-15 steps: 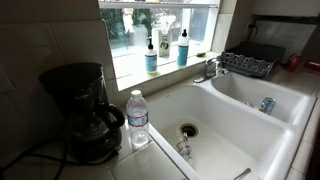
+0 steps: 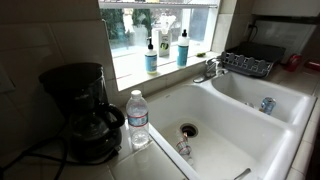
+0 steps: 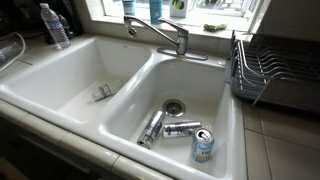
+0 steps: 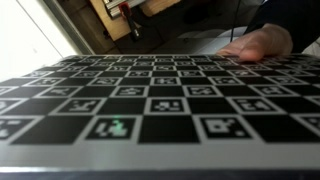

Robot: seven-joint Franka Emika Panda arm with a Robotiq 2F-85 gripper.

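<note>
My gripper shows in none of the views. A black and white checkered marker board (image 4: 168, 105) fills most of the wrist view, tilted away from the camera. A person's hand (image 4: 258, 43) grips its far edge at the upper right. In the second exterior view, an upright can (image 3: 202, 146) stands in the right basin, and two cans lie on their sides there, one near the drain (image 3: 182, 128) and one by the divider (image 3: 152, 129). A small clear or shiny item (image 3: 102, 92) lies in the left basin.
A water bottle (image 2: 137, 120) and a black coffee maker (image 2: 88, 115) stand on the counter left of the white double sink (image 2: 222, 110). Behind it are soap bottles (image 2: 151, 57) on the sill and a faucet (image 3: 172, 38). A dish rack (image 3: 275, 72) sits on the right.
</note>
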